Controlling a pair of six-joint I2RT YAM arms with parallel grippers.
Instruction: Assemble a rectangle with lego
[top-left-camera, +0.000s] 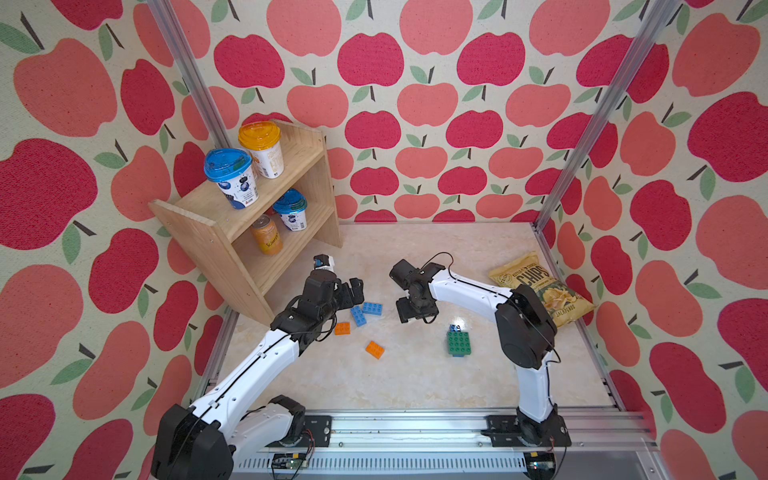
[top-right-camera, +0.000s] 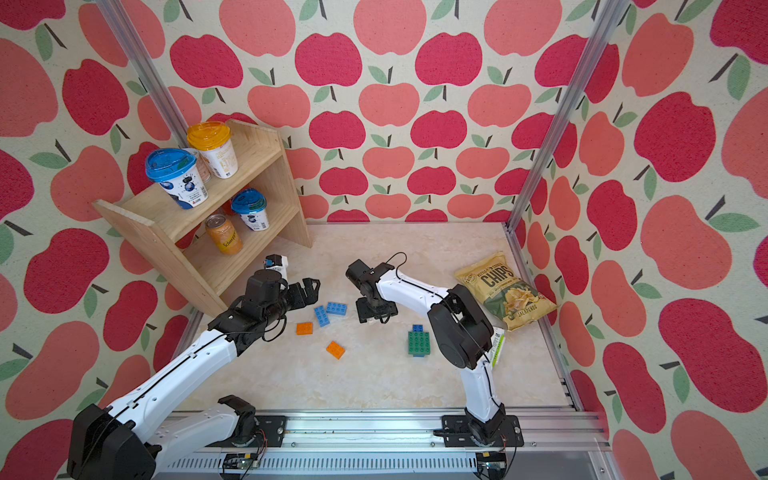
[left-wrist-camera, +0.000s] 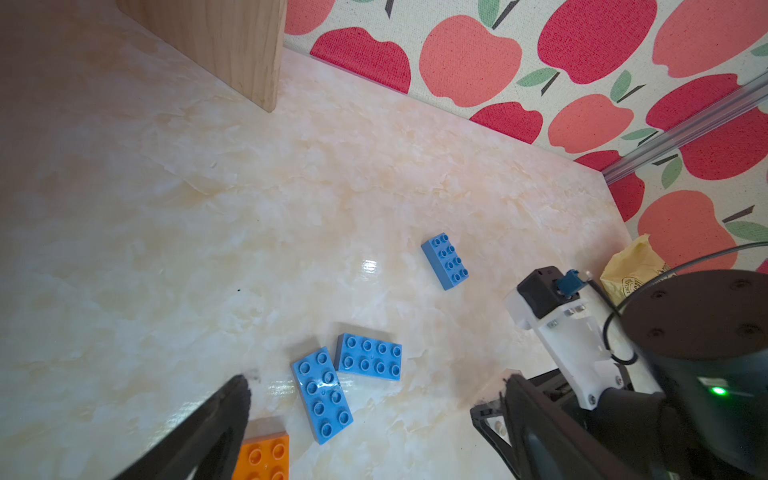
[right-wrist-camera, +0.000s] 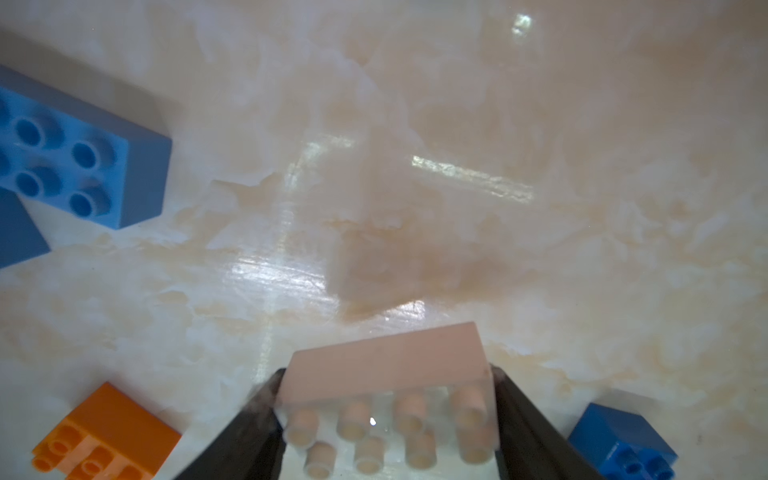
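A pale pinkish-white brick (right-wrist-camera: 388, 364) sits between the fingers of my right gripper. Those fingers are shut on its two ends, and a shadow on the table beneath shows it raised. My left gripper stands open and empty above two blue bricks, one angled (left-wrist-camera: 322, 396) and one nearly crosswise (left-wrist-camera: 369, 357). An orange brick (top-left-camera: 342, 328) lies beside them, another (top-left-camera: 374, 349) nearer the front. A green brick (top-left-camera: 458, 343) rests over blue pieces at right. A further blue brick (left-wrist-camera: 445, 261) lies toward the back, hidden from above by the right arm.
A wooden shelf (top-left-camera: 320, 184) with tubs and a can stands at back left. A chips bag (top-left-camera: 540, 288) lies at the far right. Bare table surrounds the green stack, and the front middle is free.
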